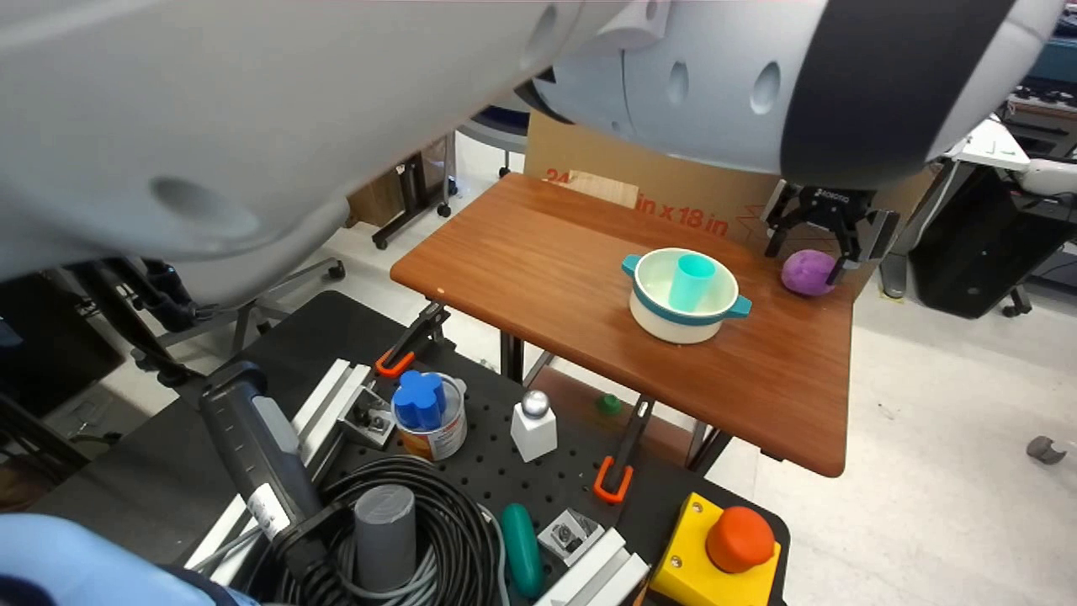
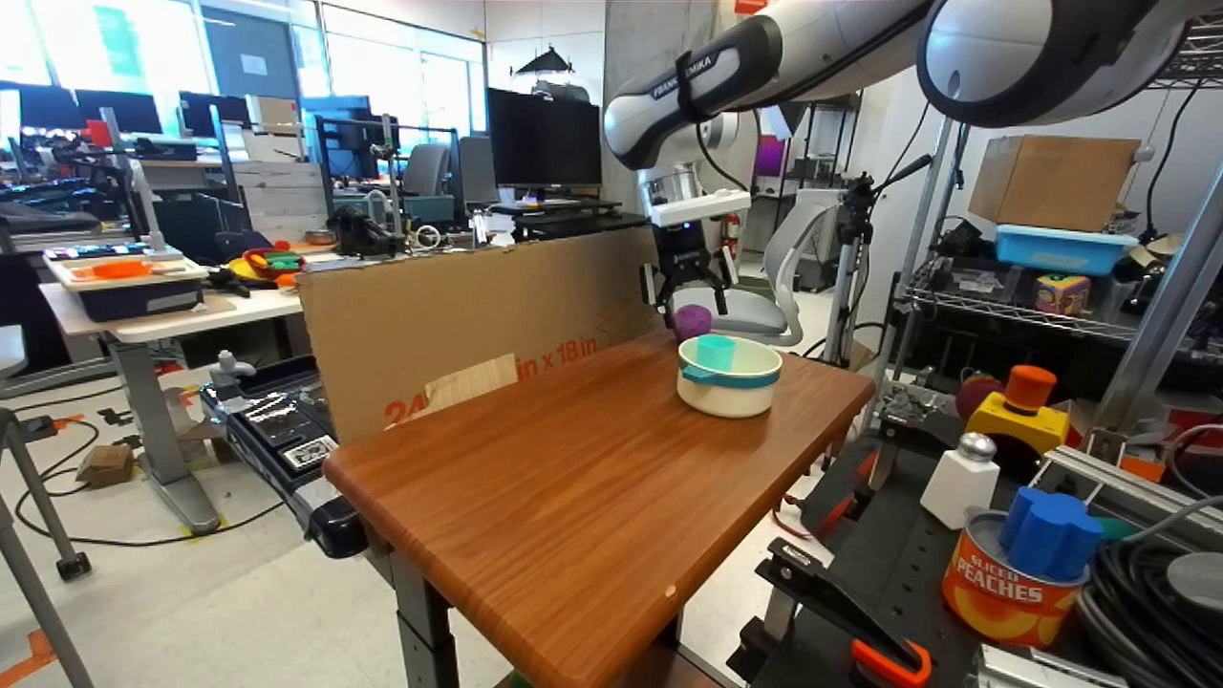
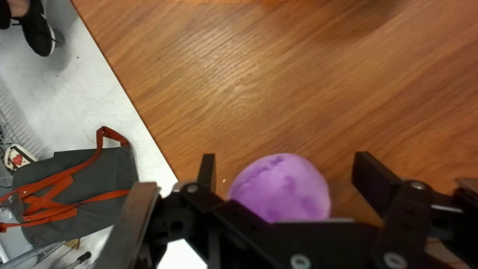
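Observation:
A round purple ball (image 1: 809,273) rests on the wooden table (image 1: 545,273) near its far right corner. My gripper (image 1: 804,264) is open and lowered over it, one finger on either side. From the wrist, the purple ball (image 3: 286,188) shows between the spread fingers, with bare table visible on both sides of it; part of the ball is hidden behind the gripper body. A cream pot (image 1: 674,325) with teal handles stands close by on the table, and a turquoise cup (image 1: 692,282) is inside it.
A cardboard sheet (image 2: 493,310) stands upright along the table's back edge, close behind my gripper. The rest of the table is clear. On the black cart are a peach can (image 2: 1009,591), a white shaker (image 2: 960,482) and a yellow box with a red button (image 1: 712,555).

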